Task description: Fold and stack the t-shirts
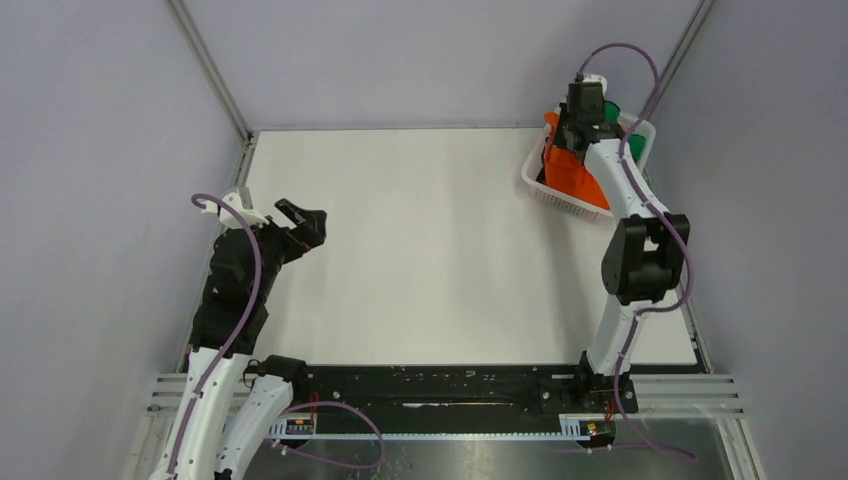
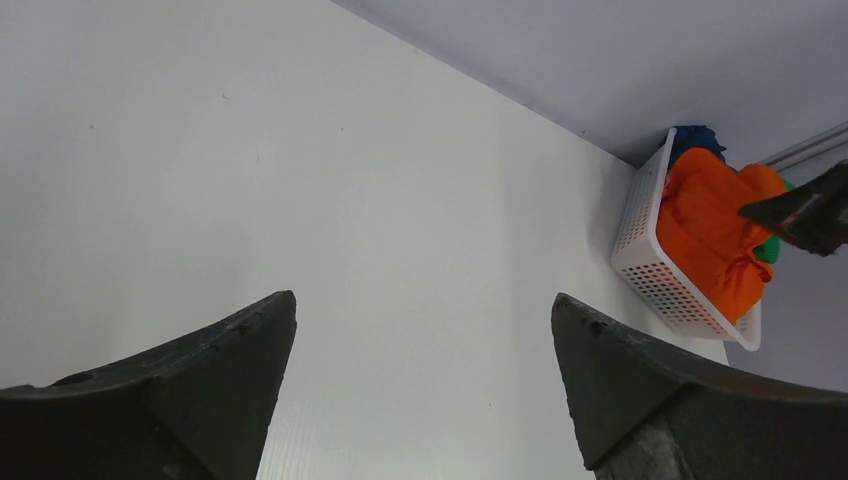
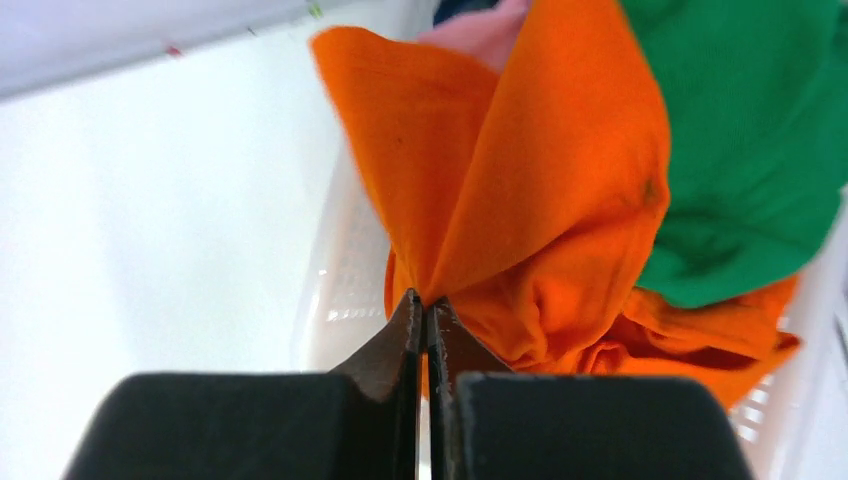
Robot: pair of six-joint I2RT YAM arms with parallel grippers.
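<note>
An orange t shirt [image 1: 575, 180] lies bunched in a white basket [image 1: 533, 172] at the table's far right corner. My right gripper is shut on a fold of it, the cloth gathered at the fingertips and standing up in the right wrist view. The rest of this shirt droops into the basket. Green cloth [image 3: 740, 150] lies beside it, and a bit of pink cloth [image 3: 480, 35] shows behind. Over the left side of the table, my left gripper hangs open with nothing between its fingers.
Dark blue cloth [image 2: 697, 140] shows at the basket's far end. The white table [image 1: 430, 250] is bare across its middle and left. Walls stand close behind the basket and to its right.
</note>
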